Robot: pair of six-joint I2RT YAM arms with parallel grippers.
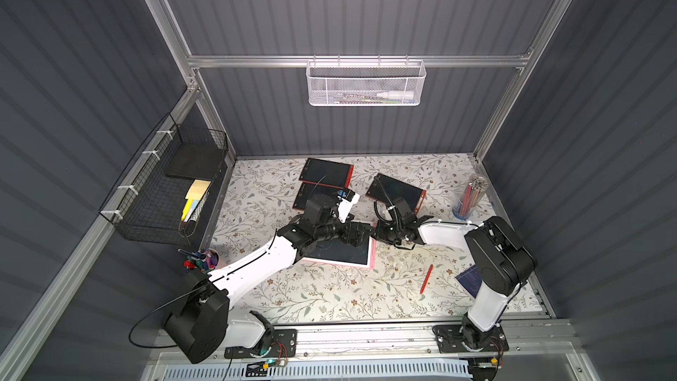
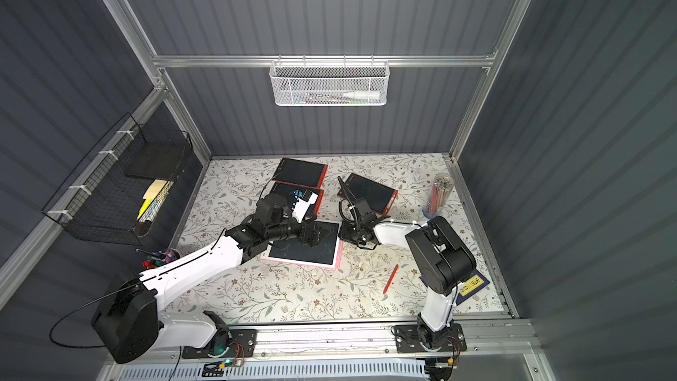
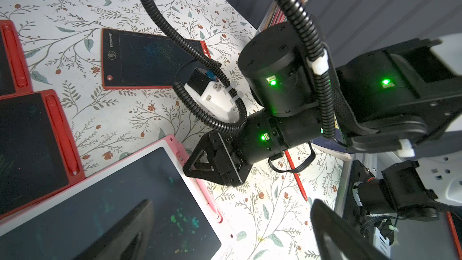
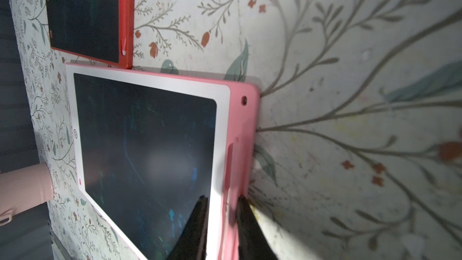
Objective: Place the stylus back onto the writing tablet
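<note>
The white-and-pink writing tablet lies flat, with a pink stylus lying along the slot on its right edge. My right gripper is down at that edge; its two dark fingertips are close together, with nothing clearly held between them. My left gripper hangs above the tablet, open and empty, its blurred fingers wide apart in the left wrist view. A loose red stylus lies on the table right of the tablet, apart from both grippers.
Red-framed tablets lie behind the pink one. A clear cylinder of pencils stands at the back right, a pen cup at the left. A dark blue notebook lies at the right. The front middle is fairly clear.
</note>
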